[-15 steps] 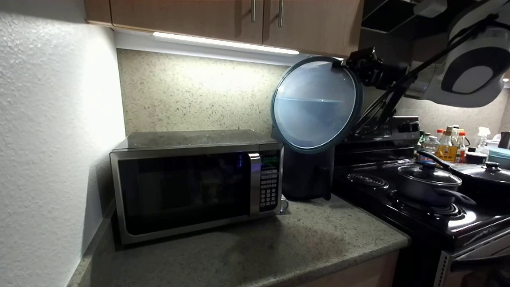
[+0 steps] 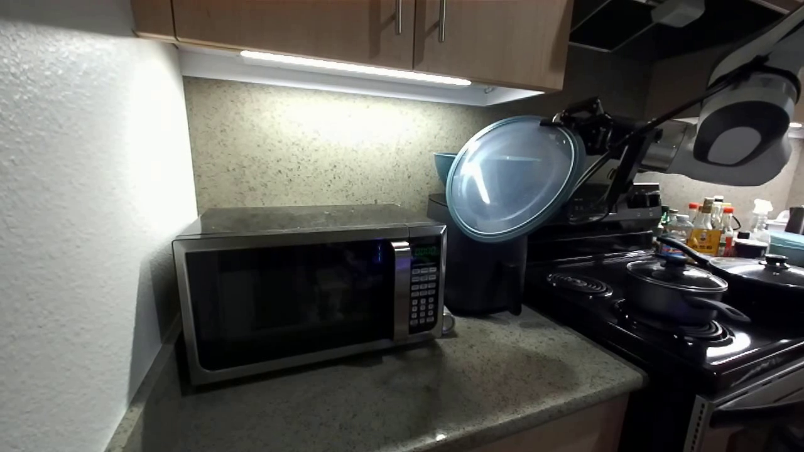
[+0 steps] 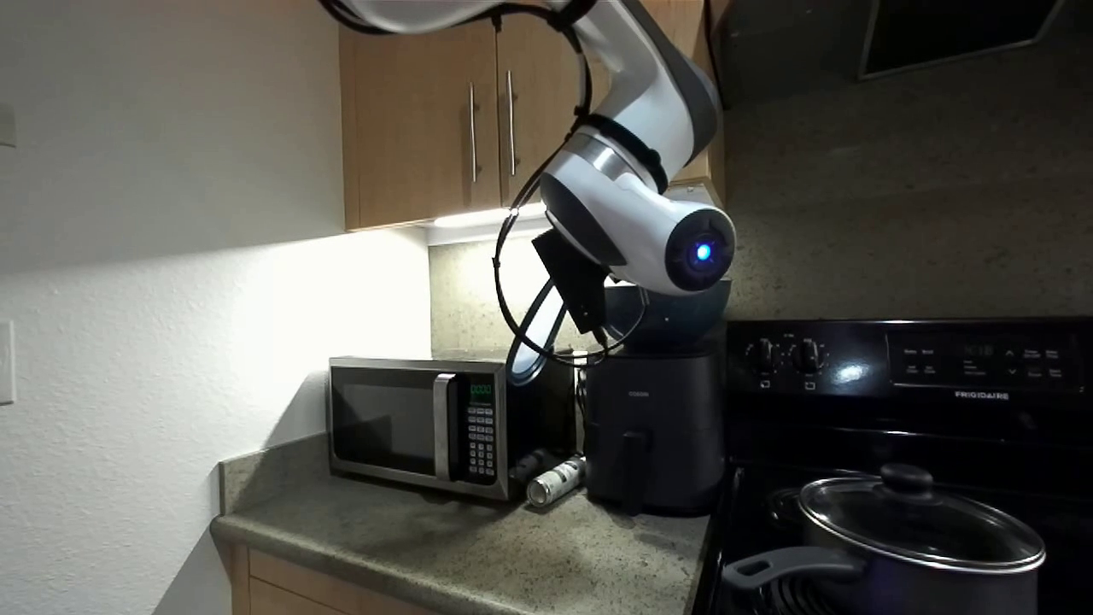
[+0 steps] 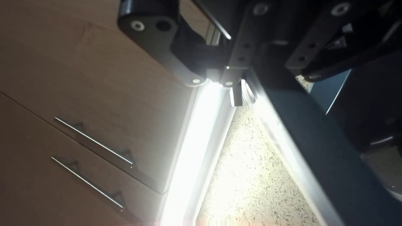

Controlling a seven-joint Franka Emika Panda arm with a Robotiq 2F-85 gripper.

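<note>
A round, translucent lid (image 2: 506, 184) with a blue rim hangs tilted in the air, gripped at its upper right edge. My gripper (image 2: 554, 122) is shut on that rim. Looking from the wrist, the lid (image 4: 301, 131) appears as a dark blue band running down and right from my gripper. In the second exterior view only part of the lid (image 3: 534, 333) shows, left of the wrist. Behind it a blue bowl (image 3: 666, 313) rests on top of a black air fryer (image 3: 656, 430); from the first exterior view the lid hides most of the bowl.
A microwave (image 2: 301, 294) stands left of the air fryer, and a can (image 3: 556, 482) lies between them. Wooden cabinets (image 2: 301, 30) hang close above. To the right is the stove (image 2: 580, 316) with a lidded pot (image 2: 674, 286). The front of the counter (image 2: 482, 376) is clear.
The lid has shifted slightly right and turned, its top now lower and its face more slanted. My gripper has moved a little right and down, still holding the rim.
</note>
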